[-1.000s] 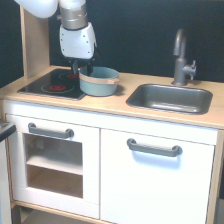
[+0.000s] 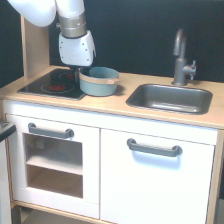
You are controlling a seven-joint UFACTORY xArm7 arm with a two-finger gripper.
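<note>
A blue-grey pot [image 2: 100,88] rests on the wooden counter, its left side at the stove's right edge. From above, my gripper [image 2: 79,73] reaches down at the pot's left rim. Its dark fingers are small and partly lost against the dark wall and the pot. Whether they are open or closed on the rim is unclear. The black stove [image 2: 55,84] lies to the left, with a reddish ring showing on it.
A metal sink [image 2: 170,98] with a grey faucet [image 2: 181,60] is set into the counter's right side. Between pot and sink the wooden counter [image 2: 122,98] is bare. Below, an open-fronted compartment [image 2: 53,165] stands left of a white cupboard door [image 2: 155,178].
The white arm and gripper have come down slightly beside the pot. The pot shows no clear shift.
</note>
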